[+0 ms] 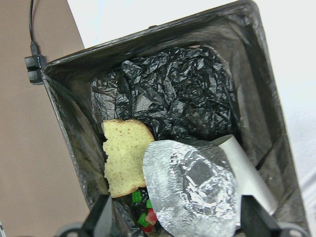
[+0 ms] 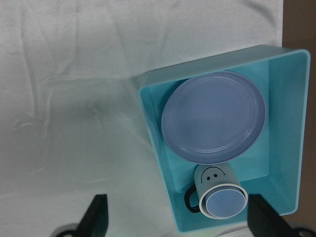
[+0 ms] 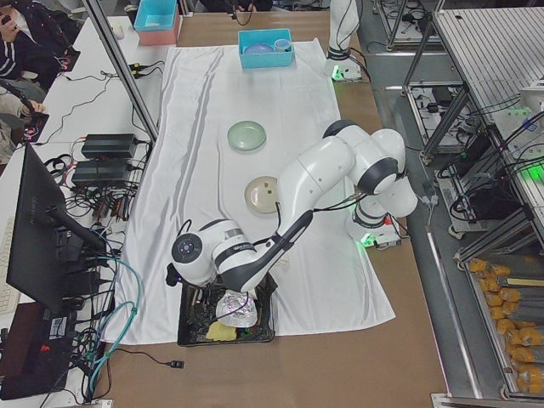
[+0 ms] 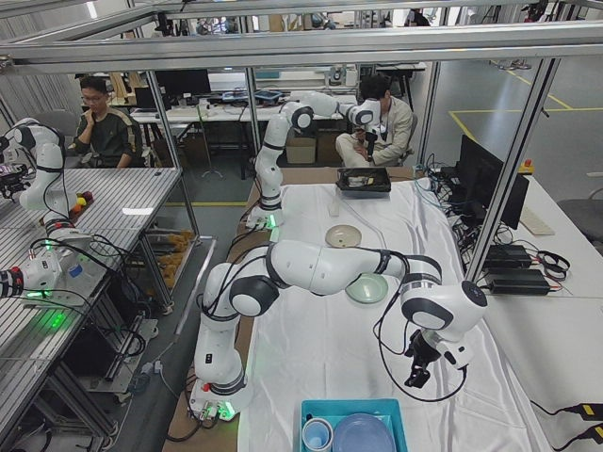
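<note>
A black bin [image 1: 261,59] holds crumpled black plastic [image 1: 163,94], a yellow sponge-like slice [image 1: 126,153], a foil piece [image 1: 187,187], a white cylinder [image 1: 252,182] and small green and red bits. My left gripper is over it, fingers apart, open. My right gripper is open above the left side of a blue box [image 2: 289,123] containing a blue plate [image 2: 212,113] and a smiley mug [image 2: 212,177] with a blue inner piece.
A green plate [image 3: 246,134] and a beige plate [image 3: 261,194] lie on the white cloth [image 3: 204,102] between the arms. A monitor and cables line one side.
</note>
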